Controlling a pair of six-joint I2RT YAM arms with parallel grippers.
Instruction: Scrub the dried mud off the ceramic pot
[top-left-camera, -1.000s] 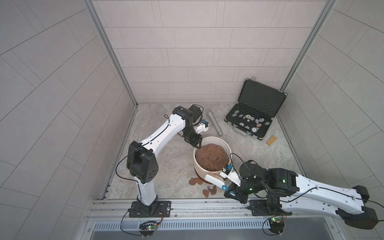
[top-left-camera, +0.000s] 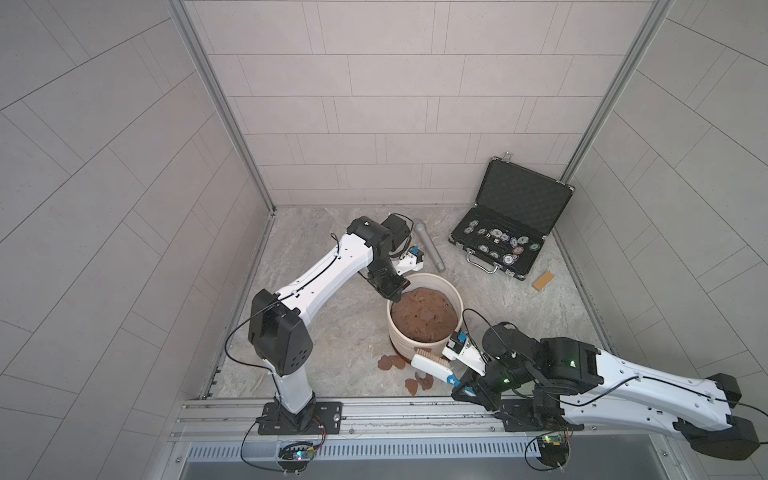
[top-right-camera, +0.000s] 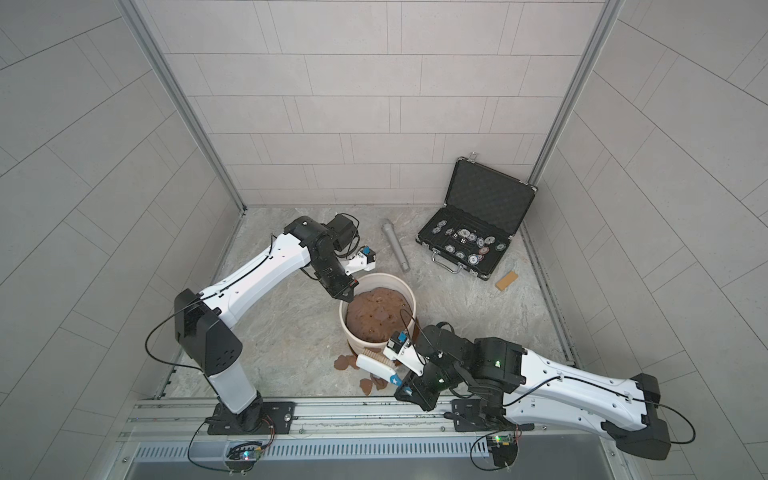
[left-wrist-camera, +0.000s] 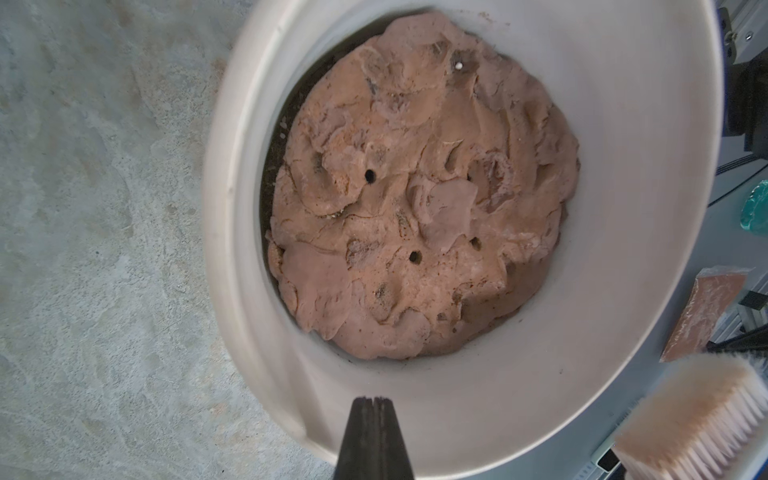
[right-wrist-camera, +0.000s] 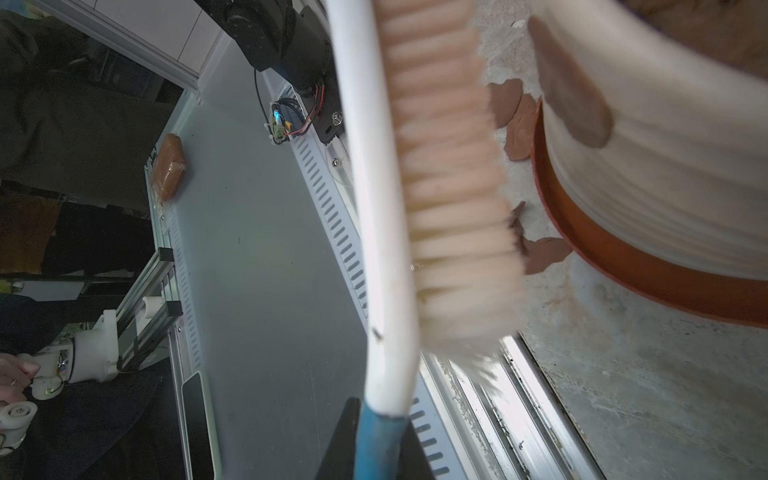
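The cream ceramic pot (top-left-camera: 406, 340), filled with brown clay-like soil (top-left-camera: 424, 314), stands on a reddish saucer (right-wrist-camera: 640, 280). On its outer wall a patch of dried mud (right-wrist-camera: 569, 84) shows in the right wrist view. My right gripper is shut on the blue handle of a white scrub brush (right-wrist-camera: 384, 240); the bristles (right-wrist-camera: 452, 176) face the pot with a gap between in that view. My left gripper is shut at the pot's rim, nothing between its fingers.
Several mud flakes (top-left-camera: 412, 385) lie in front of the pot. Behind are a grey rod-like tool (top-left-camera: 429, 245), an open black case (top-left-camera: 504, 232) of round parts and a small tan block (top-left-camera: 543, 281). The floor left of the pot is clear.
My left gripper has shifted slightly right along the pot's rim. Its fingers closed there but missed the rim and came together on nothing. The brush in my right gripper has moved a little toward the front, away from the pot's wall.
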